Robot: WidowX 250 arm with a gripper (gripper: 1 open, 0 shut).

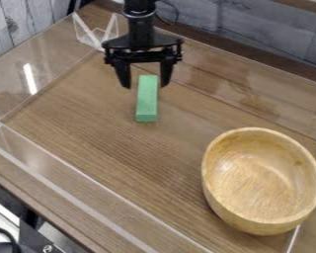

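A green rectangular block (146, 105) lies lengthwise on the wooden table (82, 138) in the upper middle. My black gripper (143, 76) hangs over the far end of the block, open, its two fingers to either side of that end. Whether they touch the block cannot be told.
A large round wooden bowl (257, 181) fills the lower right of the table. Clear plastic pieces stand at the back left and left edge. The middle and lower left of the table are clear.
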